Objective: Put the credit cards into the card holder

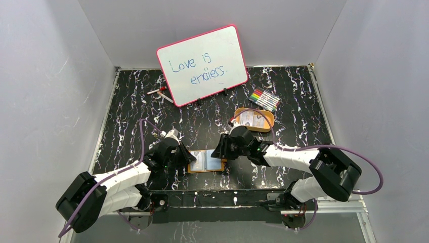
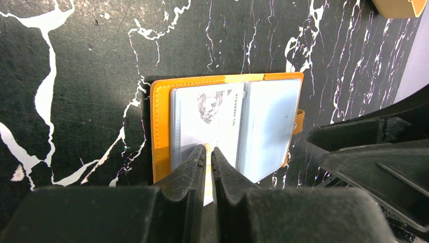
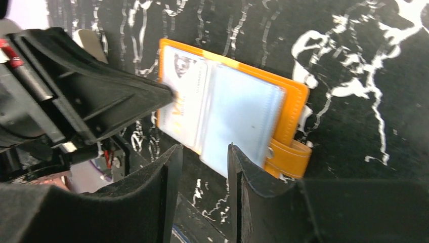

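Note:
The card holder (image 1: 206, 168) lies unfolded on the black marbled table, its orange border (image 2: 162, 126) showing. A card with a diamond picture (image 2: 211, 109) is in its left half; the right half (image 3: 243, 111) has a pale blue face. My left gripper is closed, fingertips against that left half; a narrow slit shows between them, and what they pinch cannot be made out. Over the holder's right half, my right gripper stands part open with nothing between its fingers. Cards (image 1: 252, 119) rest in the orange tray (image 1: 269, 127).
Behind stand a whiteboard (image 1: 207, 50) and a pack of colored markers (image 1: 265, 99). A loose red-capped marker (image 1: 158, 90) lies left of the board. Table between the holder and the whiteboard is bare.

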